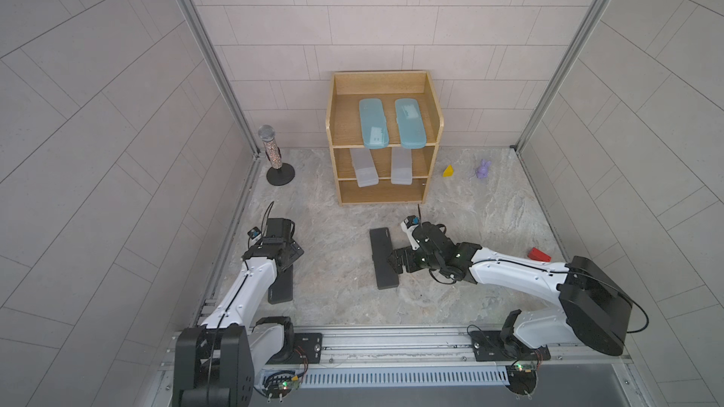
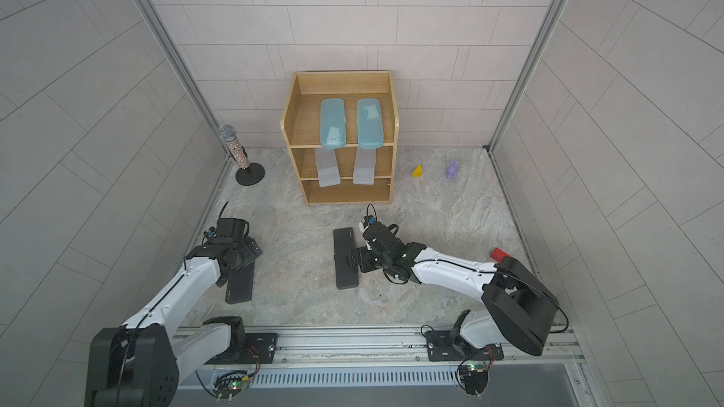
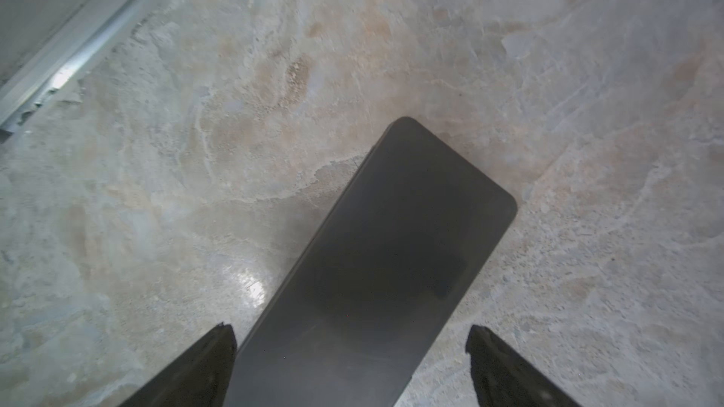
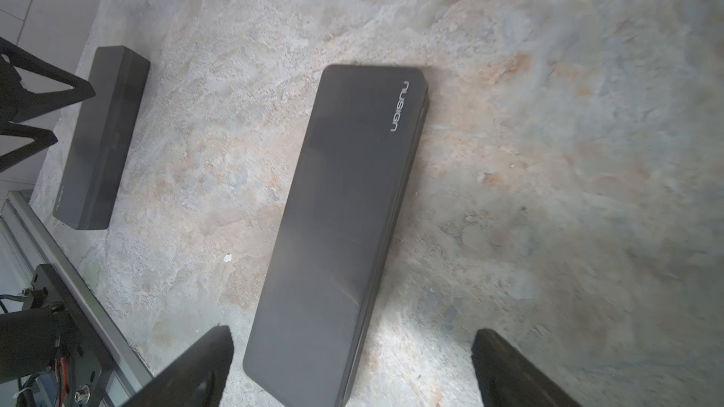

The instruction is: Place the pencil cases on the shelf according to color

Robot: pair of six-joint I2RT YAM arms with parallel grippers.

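Observation:
Two dark grey pencil cases lie flat on the marbled table. The left case [image 1: 280, 286] is partly covered by my left gripper, whose fingers stand wide apart above it with nothing held. The middle case [image 4: 332, 233], marked with white lettering, lies below my right gripper, open and empty at its right side. On the wooden shelf [image 1: 330, 116], two blue cases [image 1: 373, 124] rest on the top level and two pale translucent cases [image 1: 363, 167] on the middle level. The bottom level [image 1: 388, 194] looks bare where it shows.
A jar-topped stand [image 1: 279, 173] is at the back left. A yellow wedge [image 1: 448, 171] and a purple figure [image 1: 482, 169] sit right of the shelf, and a red block [image 1: 538, 254] lies by the right wall. Table between shelf and middle case is clear.

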